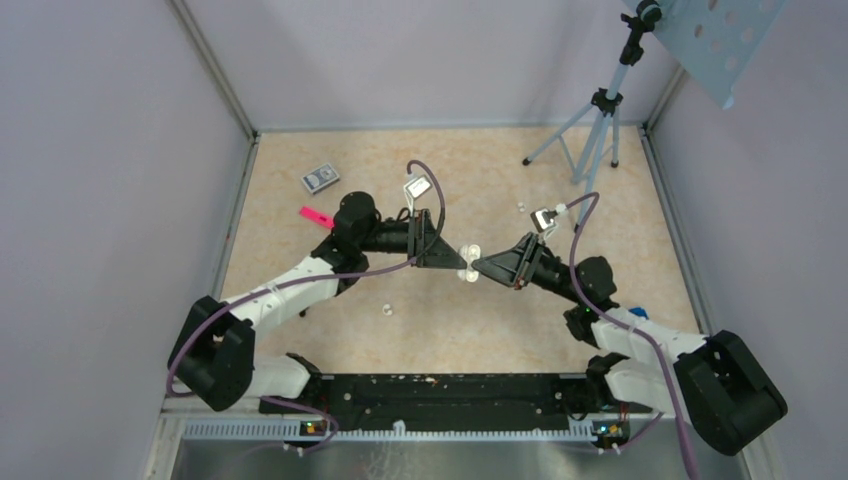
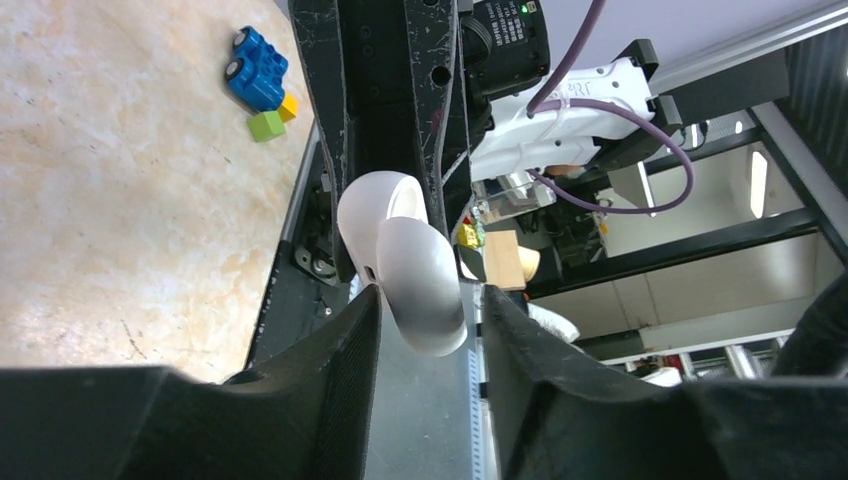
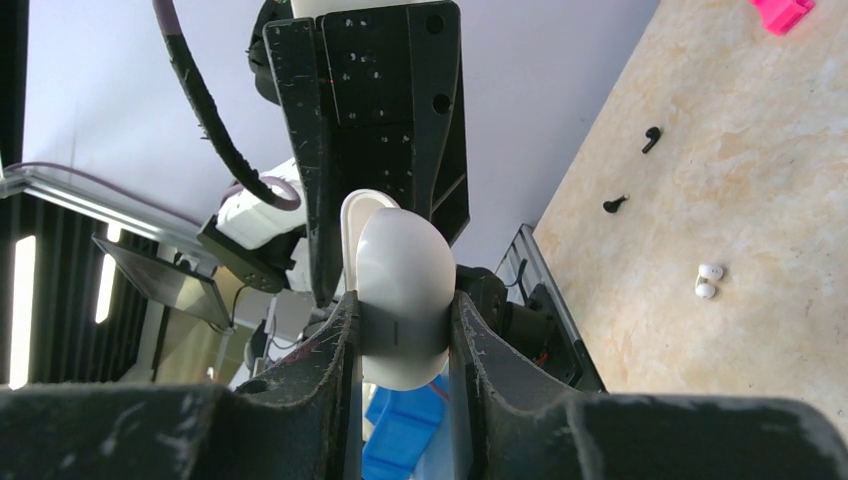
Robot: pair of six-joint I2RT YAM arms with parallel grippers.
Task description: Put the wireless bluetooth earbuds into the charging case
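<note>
The white charging case (image 1: 469, 263) is held up in mid-air between the two grippers, its two rounded halves parted. In the right wrist view the case (image 3: 405, 300) fills the space between the fingertips of my right gripper, which is shut on it. My left gripper reaches the other side of the case (image 2: 420, 285). Its fingers stand apart around the lower end, with a gap on the right side, so it is open. The case's inner slots are hidden. Small white earbuds (image 3: 708, 280) lie on the table, also visible in the top view (image 1: 387, 309).
Two small black earbuds (image 3: 652, 138) lie near the table edge. More tiny white pieces (image 1: 521, 207) are at the back. A pink item (image 1: 316, 215), a grey box (image 1: 320, 178) and a tripod (image 1: 603, 100) stand around. The front-middle table is bare.
</note>
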